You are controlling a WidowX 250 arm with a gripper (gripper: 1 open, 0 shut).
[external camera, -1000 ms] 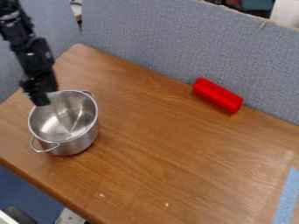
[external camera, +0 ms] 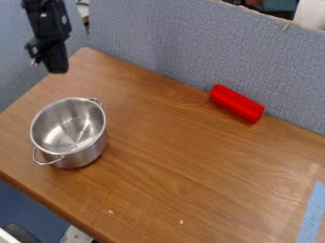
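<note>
My gripper is raised at the top left, dark and small in view, above the back-left corner of the table; its fingertips look close together, with nothing visible between them. A steel pot with two loop handles stands upright on the left of the wooden table, apart from the gripper. A red cylinder lies on its side at the back right.
Grey padded panels border the back and left of the table. A light blue strip lies at the right edge. The middle and front of the table are clear.
My gripper has risen from just over the pot's back rim to higher up, toward the back. The pot and red cylinder stay where they were.
</note>
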